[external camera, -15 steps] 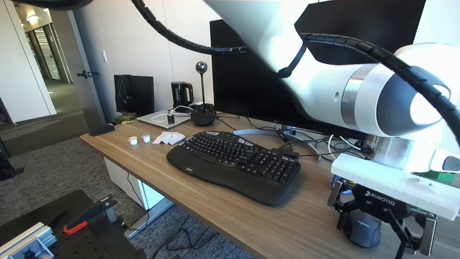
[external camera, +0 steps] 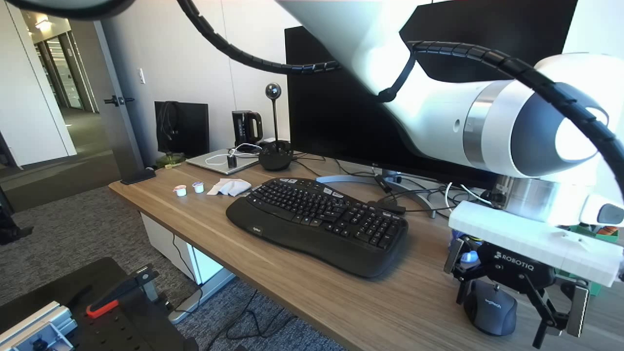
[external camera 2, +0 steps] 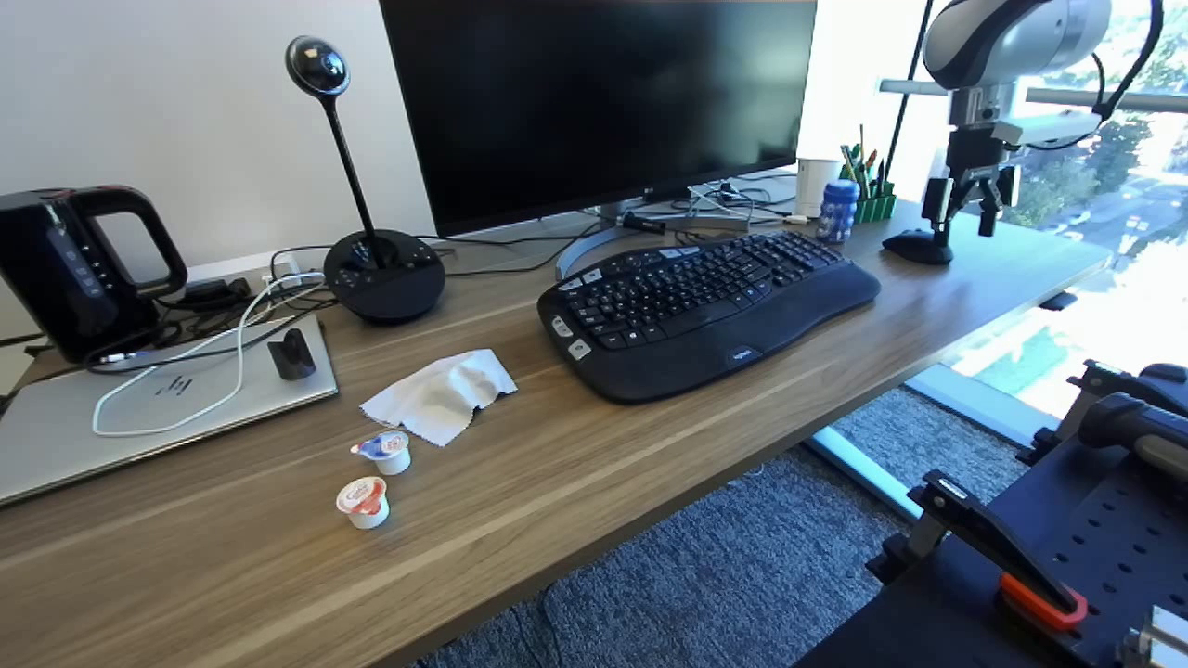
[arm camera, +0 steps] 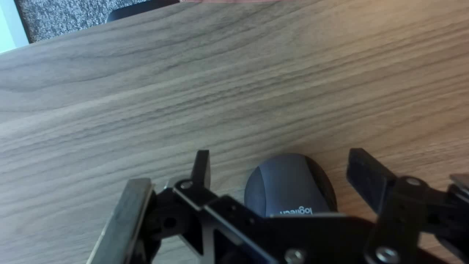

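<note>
A dark grey Logitech mouse (external camera: 492, 309) rests on the desk at the right of exterior view 1. My gripper (external camera: 499, 321) is over it with its fingers spread wide and nothing clasped. In the wrist view the rear of the mouse (arm camera: 285, 184) shows between the fingers, with a gap on both sides; the gripper's linkage hides the rest. Exterior view 2 has the mouse (external camera 2: 920, 247) at the far right end of the desk, one finger low and close to it. How far the fingertips are above the desk is hard to tell.
A black keyboard (external camera: 319, 222) lies left of the mouse. Behind the mouse stand a blue bottle (external camera 2: 837, 211), a white cup (external camera 2: 816, 186) and a green pen holder (external camera 2: 876, 207). Cables run under the monitor (external camera 2: 601, 100). Bare desk (arm camera: 176, 101) extends toward its edge in the wrist view.
My gripper has risen slightly above the desk and stays open. The mouse has not visibly moved, and more of it shows below the gripper.
</note>
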